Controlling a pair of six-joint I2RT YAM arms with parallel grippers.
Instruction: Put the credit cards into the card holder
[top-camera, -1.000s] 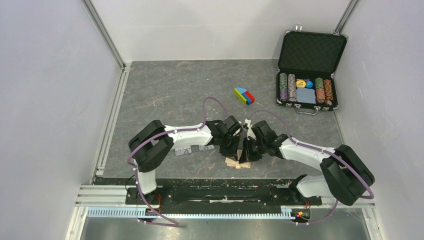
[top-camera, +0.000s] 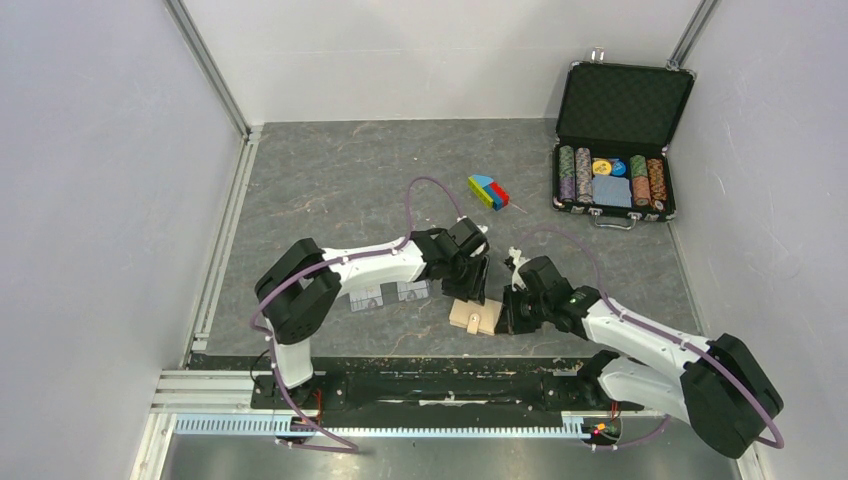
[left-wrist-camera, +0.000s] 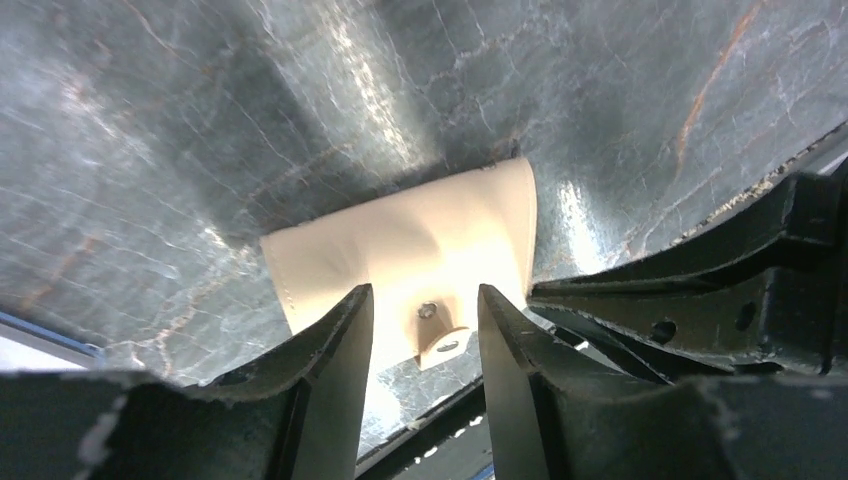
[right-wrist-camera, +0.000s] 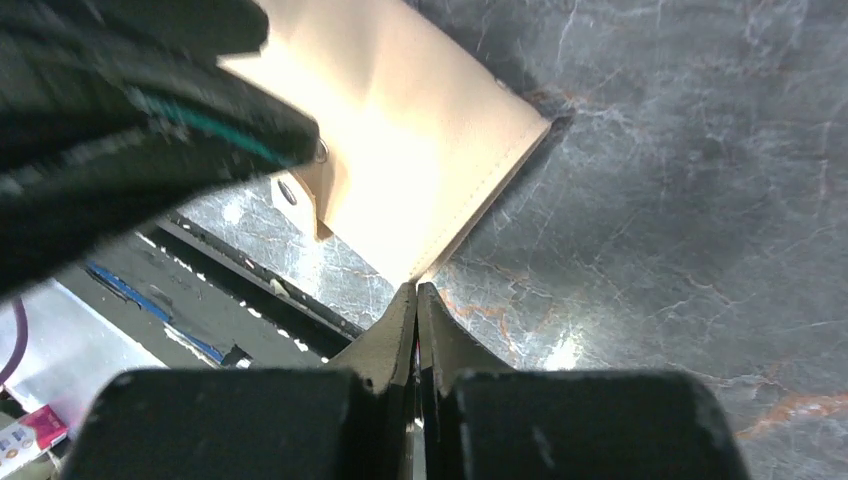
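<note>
The beige leather card holder (top-camera: 464, 313) lies on the grey table near its front edge, its snap tab toward that edge. My left gripper hangs over it, open, fingertips framing the snap area. My right gripper is shut at the holder's right corner, with nothing visible between its fingers. Flat card-like pieces (top-camera: 366, 298) lie left of the holder, partly hidden under the left arm; I cannot tell details.
Coloured blocks (top-camera: 488, 191) lie at the middle back. An open black case of chips (top-camera: 613, 190) stands at the back right. The back left of the table is clear.
My right gripper has moved right, to the holder's edge. My left gripper has shifted slightly up in the top view, leaving more of the holder visible.
</note>
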